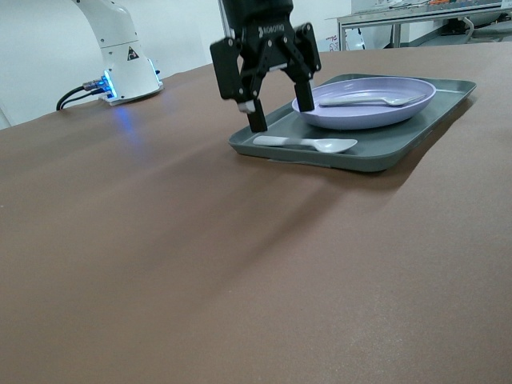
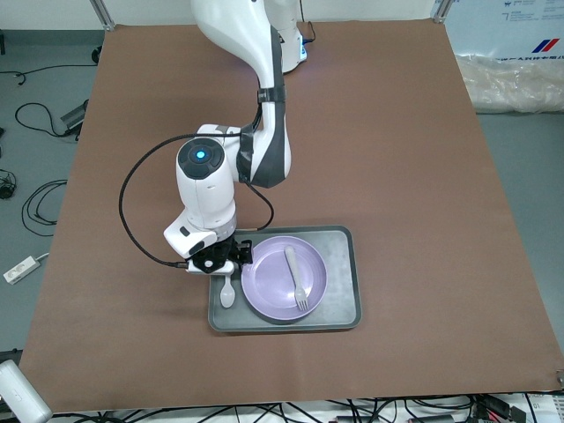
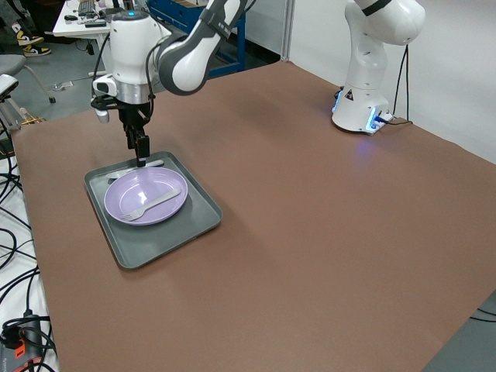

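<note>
A grey tray (image 2: 335, 308) holds a purple plate (image 2: 264, 286) with a white fork (image 2: 298, 284) on it. A white spoon (image 1: 328, 145) lies on the tray beside the plate. My black gripper (image 1: 280, 114) hangs over the tray, fingers spread apart, one by the spoon's handle, the other by the plate's rim. Nothing shows between them. In the left view the arm hides most of the gripper and part of the spoon.
My arm's white base (image 3: 360, 85) stands at the table's edge. The brown table (image 3: 333, 248) is clear around the tray. Cables lie beyond its edges.
</note>
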